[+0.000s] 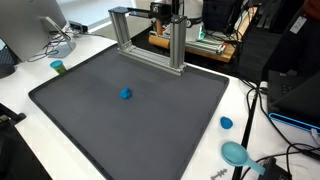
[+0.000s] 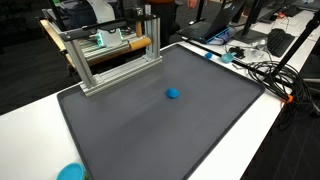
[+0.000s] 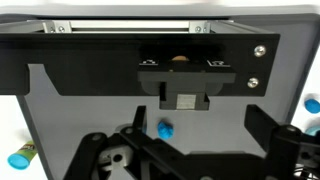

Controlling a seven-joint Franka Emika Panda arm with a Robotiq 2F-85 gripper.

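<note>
In the wrist view my gripper is open, its two dark fingers set wide apart. Between and beyond them is a black part with a pale square [image 3: 186, 101], mounted at a long black bar [image 3: 100, 80]; no contact with my fingers shows. A small blue object [image 1: 125, 93] lies alone on the grey tray [image 1: 140, 130], and the wrist view shows it below the bar, between my fingers. The metal frame [image 2: 122, 76] stands at one edge of the tray, with an orange cylinder [image 1: 158, 42] near its upper part.
A green and blue cup [image 1: 58, 67] stands outside the tray on the white table. On the opposite side are a blue round piece [image 1: 226, 123], a teal dish-like piece [image 1: 240, 156] and black cables [image 2: 270, 75]. Most of the tray is bare.
</note>
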